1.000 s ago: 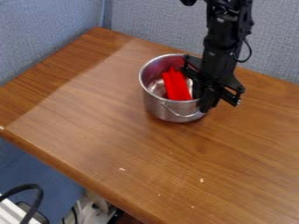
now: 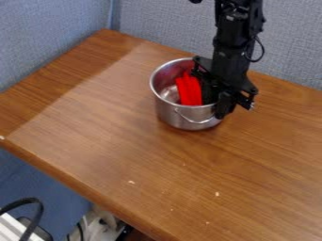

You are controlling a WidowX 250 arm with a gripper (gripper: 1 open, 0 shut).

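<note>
A steel pot (image 2: 178,114) stands on the wooden table (image 2: 101,132), toward the back middle, with a red object (image 2: 187,88) inside it. My black gripper (image 2: 217,98) reaches down at the pot's right side, its lower end over and partly inside the rim. The fingertips are dark and hard to make out, so I cannot tell their state or whether anything is between them.
Grey-blue padded walls border the table at the back and left. The front and left parts of the tabletop are clear. Cables and a white item sit below the left front edge.
My gripper has shifted slightly to the left, while the pot has stayed in place. The red object sits a little differently in the pot.
</note>
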